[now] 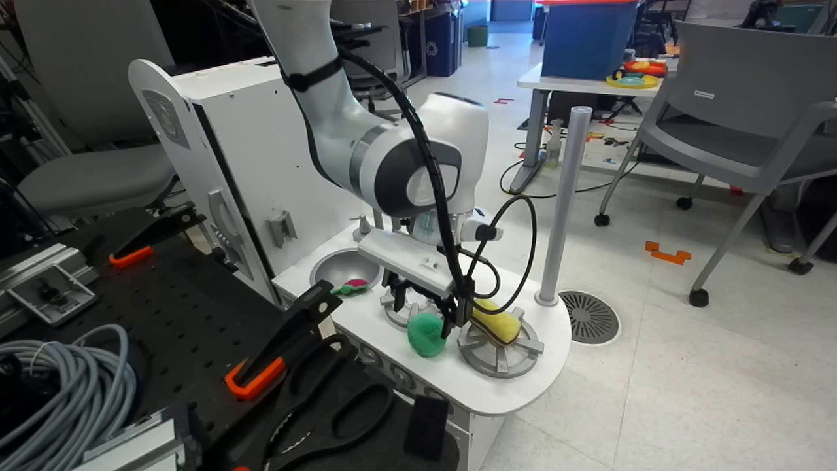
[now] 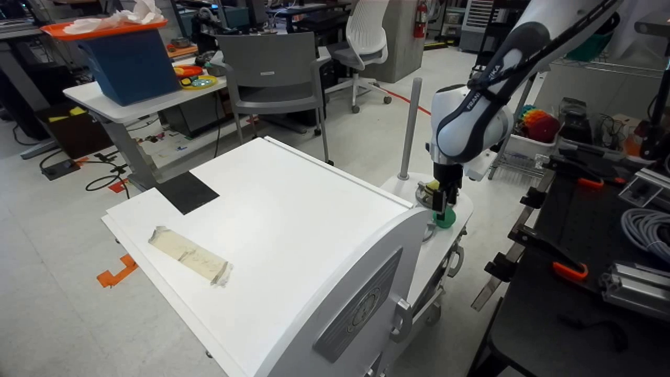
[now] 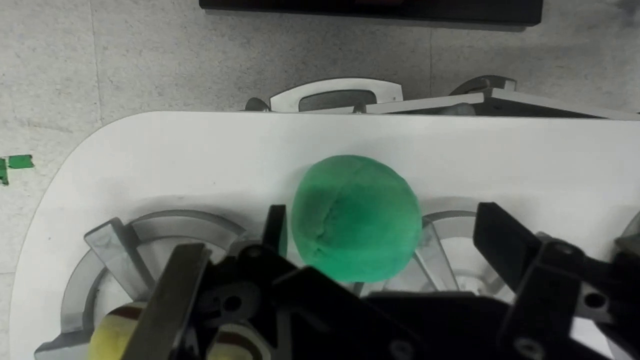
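A green ball [image 1: 426,335] rests on the white toy-kitchen counter, by the two grey burners. In the wrist view the green ball [image 3: 358,218] appears between the two spread fingertips, nearer the left one, with a wide space on its right. My gripper is open and low over the counter; whether a finger touches the ball cannot be told. Exterior view 2 shows the gripper [image 2: 440,207] partly covering the ball [image 2: 445,218]. On the burner [image 1: 499,362] nearest the post lies a yellow sponge-like piece [image 1: 499,324], partly hidden by the gripper.
A grey sink bowl [image 1: 325,271] holds a pink and green item [image 1: 355,284]. The upright grey post [image 1: 566,204] stands at the counter's end. A white cabinet [image 1: 259,149] rises beside the sink. Scissors [image 1: 314,416] and clamps lie on the black table in front.
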